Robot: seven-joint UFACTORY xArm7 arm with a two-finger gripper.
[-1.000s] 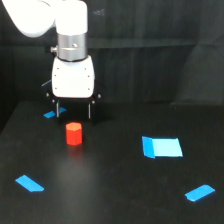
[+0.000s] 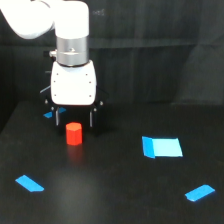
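Note:
A small red block (image 2: 74,134) stands on the dark table, left of centre. Directly above it hangs my gripper (image 2: 75,119), pointing down from the white arm. Its dark fingers are spread apart, one to each side of the block's top, with a gap between them. They are hard to make out against the black background, and I cannot tell whether they touch the block.
To the right lies a light-blue square (image 2: 167,147) with a bluer strip (image 2: 147,147) at its left edge. Blue tape pieces lie at front left (image 2: 29,183) and front right (image 2: 200,192). Bare table lies between them.
My gripper has come down a little towards the red block, its fingers still apart. The block and the blue pieces have stayed where they were.

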